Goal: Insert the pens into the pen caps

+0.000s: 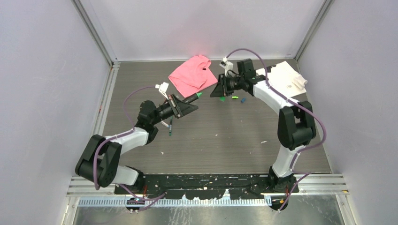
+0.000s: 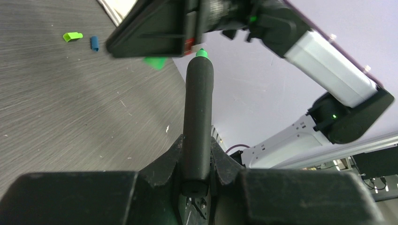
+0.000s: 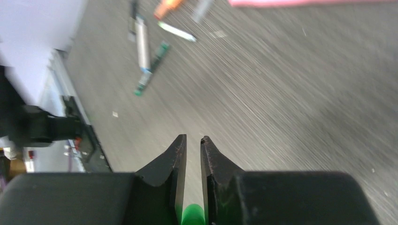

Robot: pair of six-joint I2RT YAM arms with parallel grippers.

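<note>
My left gripper (image 1: 180,105) is shut on a thick black marker (image 2: 197,122), whose green tip (image 2: 202,53) points toward my right gripper. My right gripper is shut on a green cap, which in the left wrist view (image 2: 155,63) shows under its fingers. Marker and cap are apart, the cap to the right in the top view. A small light-green cap (image 2: 71,36) and a blue cap (image 2: 94,43) lie on the table beyond.
Several pens, among them a teal one (image 3: 159,58), a white one (image 3: 177,31) and an orange one (image 3: 166,9), lie on the left. A pink cloth (image 1: 192,72) and white cloth (image 1: 285,79) lie at the back. The front table (image 1: 216,145) is mostly clear.
</note>
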